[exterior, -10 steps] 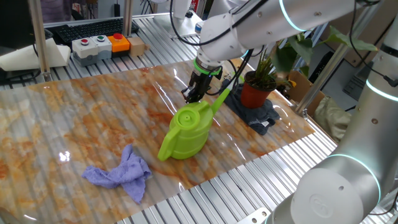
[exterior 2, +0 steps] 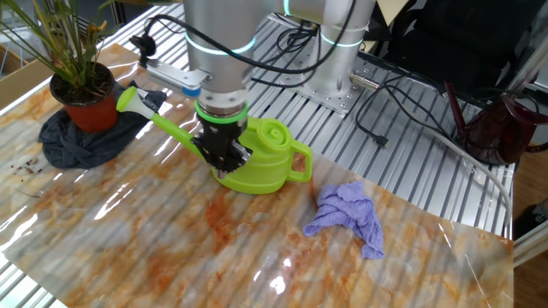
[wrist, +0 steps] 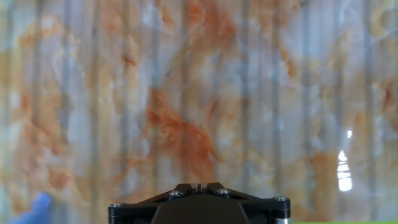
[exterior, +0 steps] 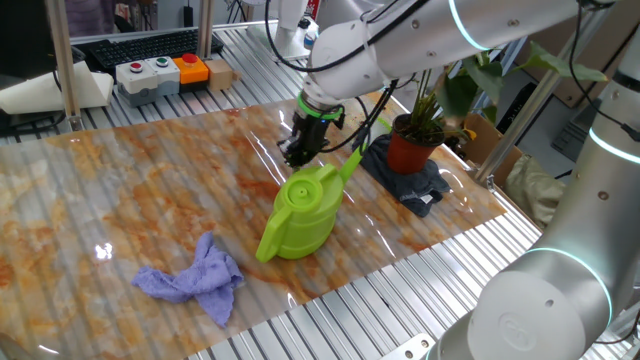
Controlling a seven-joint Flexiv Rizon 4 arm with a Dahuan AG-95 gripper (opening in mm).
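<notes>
The lime green watering can (exterior: 303, 215) stands upright on the marbled sheet, its spout towards the potted plant. Just beside it, on the far side in exterior view 1, is my gripper (exterior: 297, 157). In exterior view 2 the gripper (exterior 2: 224, 162) overlaps the front of the can (exterior 2: 261, 171) and hides where spout and body join. Its black fingers come together at the bottom of the wrist view, where the gripper looks shut with nothing visible between them. Only a green strip of the can shows at that view's lower right edge.
A crumpled purple cloth (exterior: 200, 280) lies in front of the can. The potted plant (exterior: 408, 150) stands on a dark cloth (exterior: 415, 185). A button box (exterior: 150, 80) is at the back left. Much of the marbled sheet (exterior: 100, 200) is clear.
In exterior view 1 the watering can has shifted slightly towards the front since about a second ago to now. Since then my gripper has moved a little left, away from the plant.
</notes>
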